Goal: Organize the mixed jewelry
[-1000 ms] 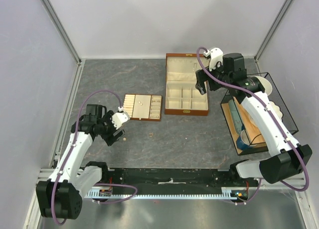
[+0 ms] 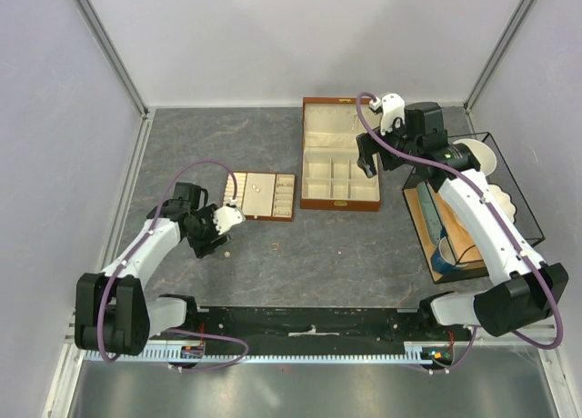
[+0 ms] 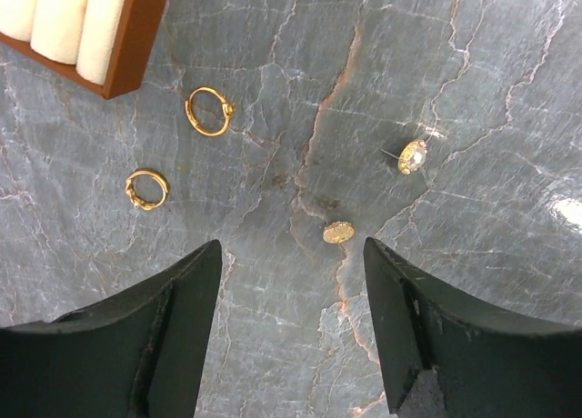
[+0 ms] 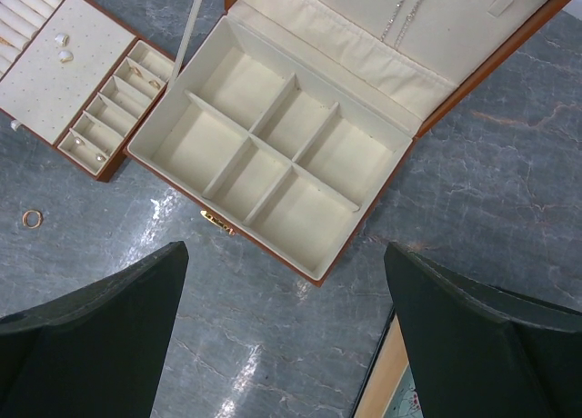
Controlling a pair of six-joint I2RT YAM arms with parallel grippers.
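Observation:
My left gripper point(image 2: 211, 241) hangs low over the left of the table, part open and empty. Below it in the left wrist view lie two gold rings point(image 3: 145, 204) and two studs point(image 3: 338, 232), one pearl-like point(image 3: 414, 156). A jewelry tray point(image 2: 259, 174) with ring rolls, pad and small compartments holds some pieces. An open jewelry box point(image 2: 341, 203) has empty compartments and chains in its lid. My right gripper point(image 2: 368, 164) stands open and empty above the box's right side.
A black wire rack point(image 2: 473, 273) with boards, plates and a blue cup stands at the right. The middle front and back left of the table are clear.
My left arm has moved forward, away from the front edge, and slightly right. The right arm has shifted very slightly.

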